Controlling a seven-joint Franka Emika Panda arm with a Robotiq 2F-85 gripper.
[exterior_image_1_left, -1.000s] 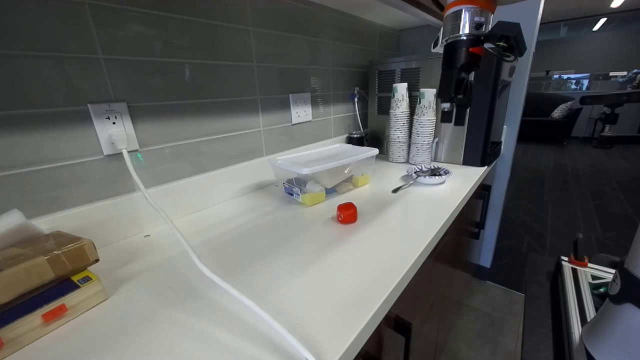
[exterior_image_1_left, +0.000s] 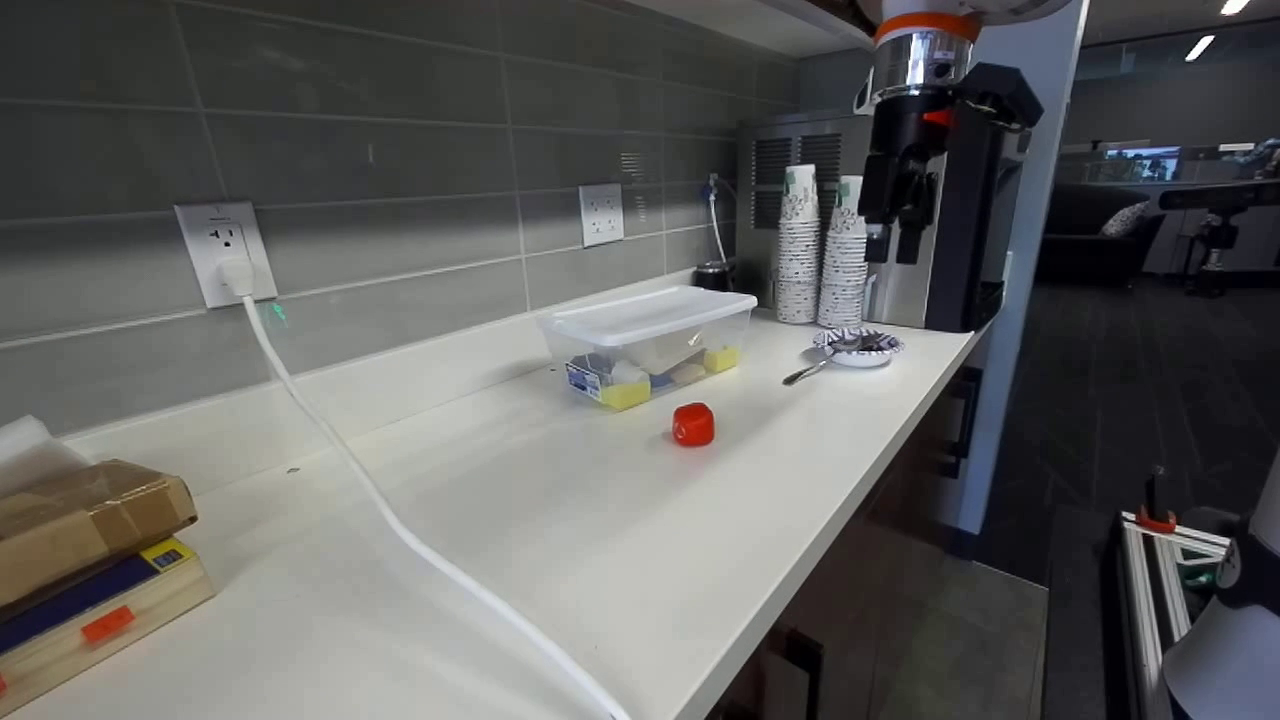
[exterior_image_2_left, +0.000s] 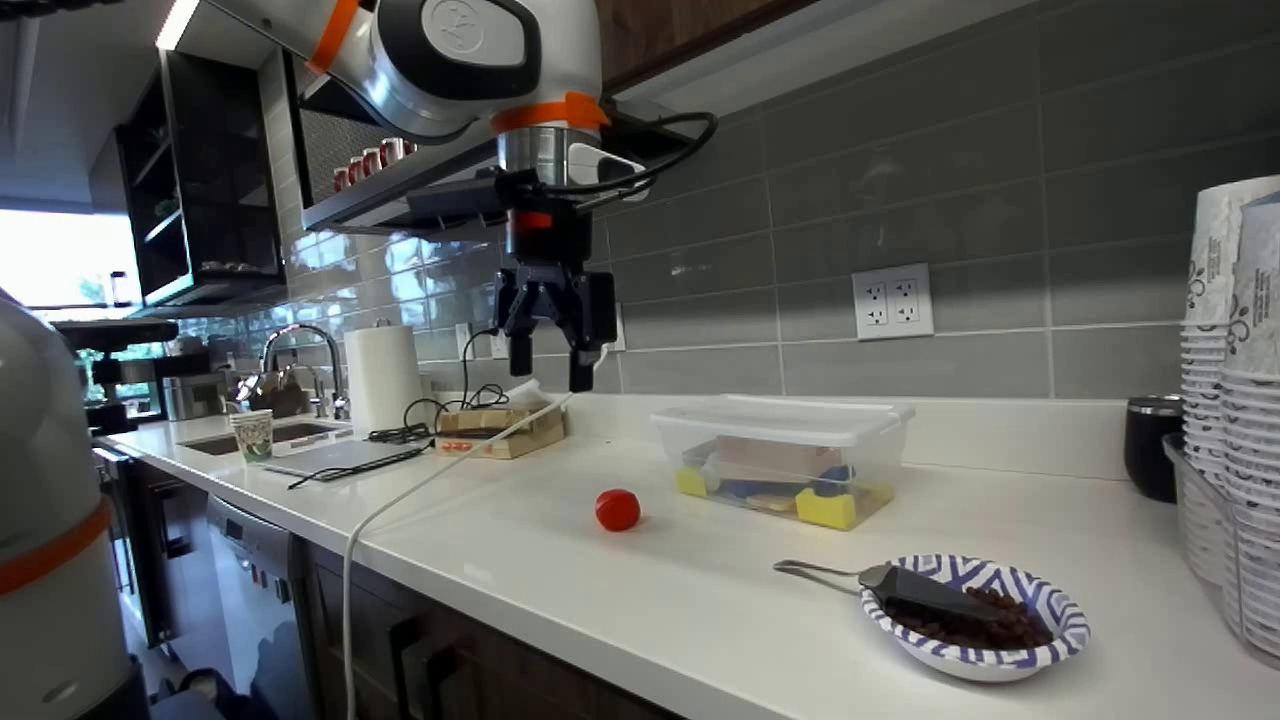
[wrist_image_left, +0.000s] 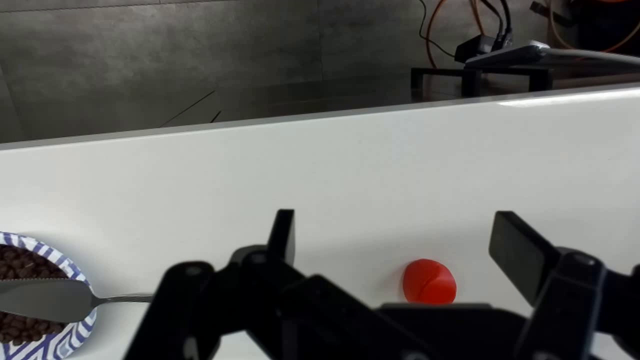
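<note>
A small red object (exterior_image_2_left: 618, 510) rests alone on the white counter, between the plastic bin and the counter's front edge. My gripper (exterior_image_2_left: 552, 360) hangs well above the counter with its fingers spread apart. Seen from the wrist, the gripper is open, and the red object (wrist_image_left: 428, 281) shows below, between the two fingers and nearer the right one. Nothing is held. A blue-and-white patterned bowl (exterior_image_2_left: 924, 654) holds dark brown pieces, with a metal server (exterior_image_2_left: 936, 594) lying across it, its handle over the rim.
A lidded clear bin (exterior_image_2_left: 780, 462) stands against the backsplash. Stacked paper cups (exterior_image_1_left: 797, 246) stand near the counter's far end. A white cable (exterior_image_1_left: 414, 540) crosses the counter near boxes (exterior_image_1_left: 90, 528). Around the red object the counter is clear.
In exterior view 1 my gripper has shifted slightly left, and its fingers are still spread apart. The red object and the bowl have not moved.
</note>
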